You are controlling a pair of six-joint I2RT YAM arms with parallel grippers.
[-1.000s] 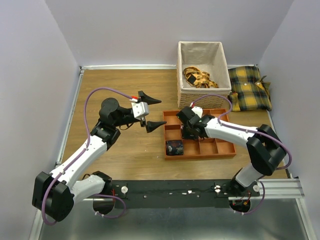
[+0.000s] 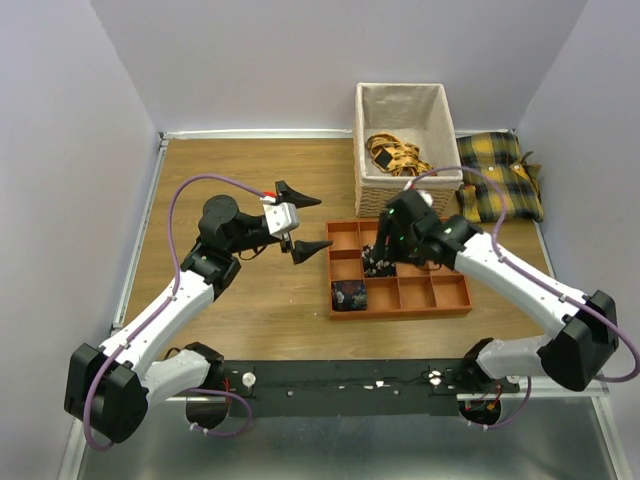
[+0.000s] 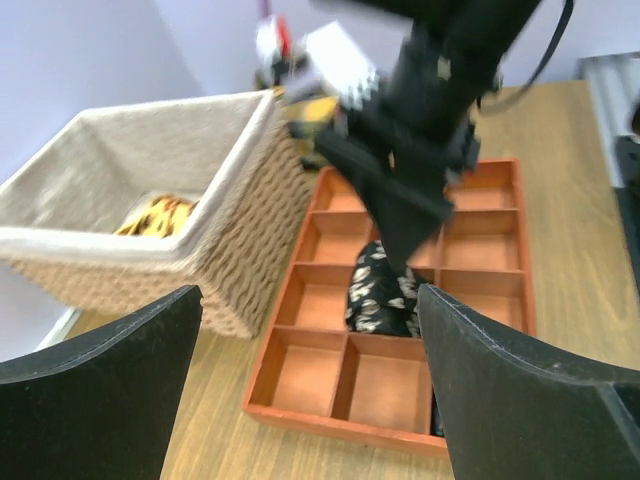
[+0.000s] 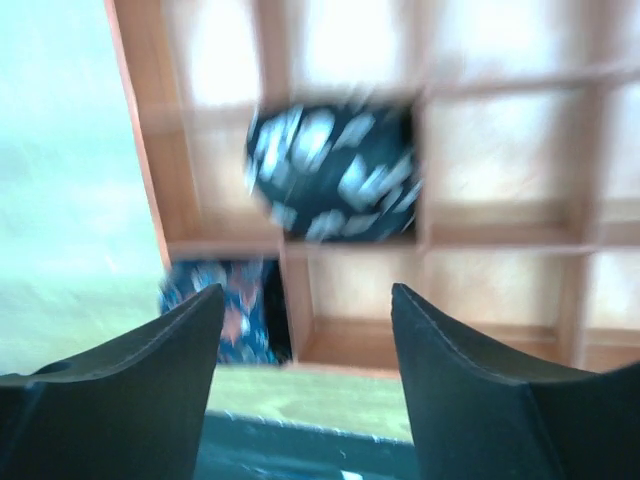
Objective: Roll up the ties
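An orange divided tray [image 2: 432, 295] holds a dark patterned tie bundle [image 2: 378, 262] in a middle compartment and another dark one [image 2: 348, 294] in the front-left compartment; both also show in the right wrist view. My left gripper [image 2: 310, 225] stands open, left of the tray, empty. My right gripper [image 2: 395, 232] hangs over the tray; in its blurred wrist view the fingers are apart, with nothing visible between them. Yellow striped ties [image 2: 398, 156] lie in the white-lined basket [image 2: 408, 99] behind the tray.
A folded plaid cushion or cloth [image 2: 500, 178] lies right of the basket. The wooden floor [image 2: 260, 320] left and front of the tray is clear. Walls enclose the back and sides.
My right gripper has risen out of the tray, leaving the patterned bundle in its compartment. The left arm has not moved.
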